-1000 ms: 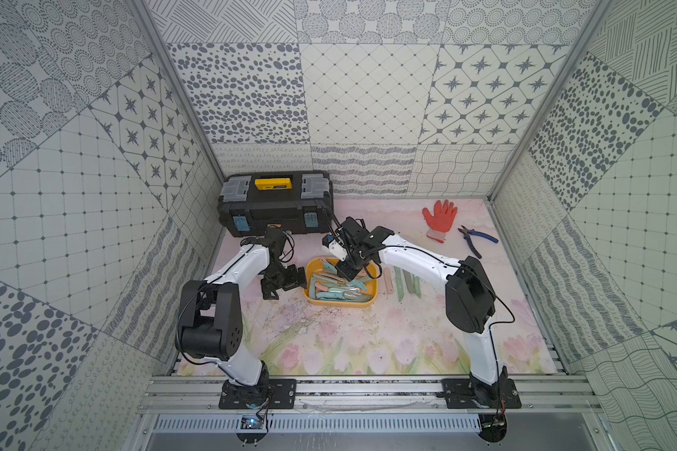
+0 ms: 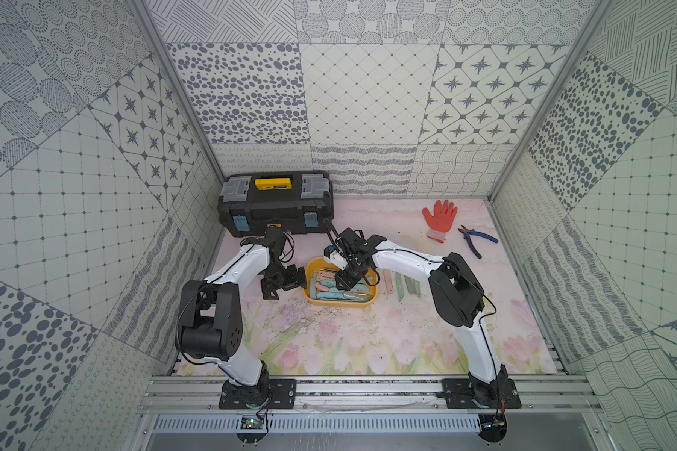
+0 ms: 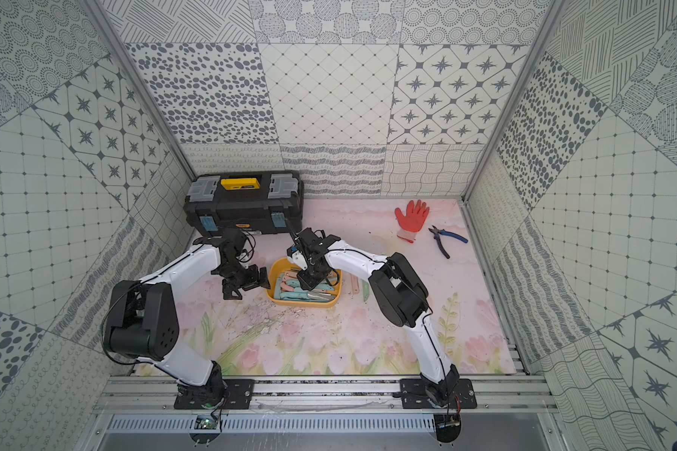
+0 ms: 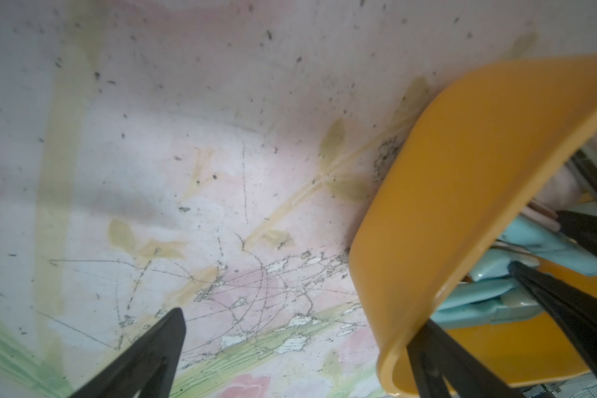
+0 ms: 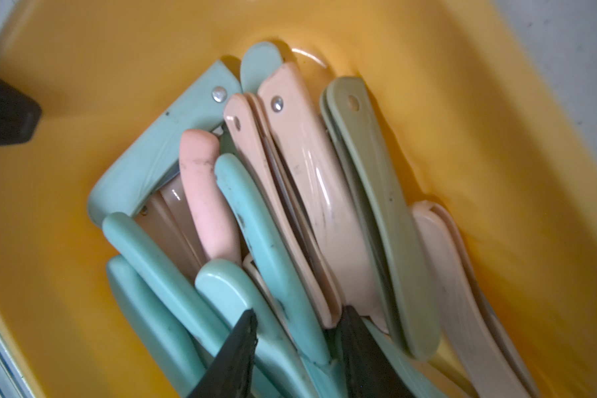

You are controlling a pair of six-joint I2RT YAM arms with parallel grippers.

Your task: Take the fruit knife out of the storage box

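The orange storage box [image 2: 338,303] is packed with fruit knives with mint, pink and olive handles. In the right wrist view my right gripper is open, low over the pile, its fingers around a slim mint handle [image 5: 265,245], beside a pink handle [image 5: 311,185] and an olive one [image 5: 384,219]. My left gripper stands open at the box's left end, the right finger by the orange rim [image 4: 484,225].
Several knives [image 2: 407,284] lie on the table right of the box. A black toolbox [image 2: 275,201] stands at the back left; a red glove [image 2: 440,216] and pliers [image 2: 474,240] lie at the back right. The front table is clear.
My right gripper has moved down and toward the front into the box. The left arm has not visibly moved.
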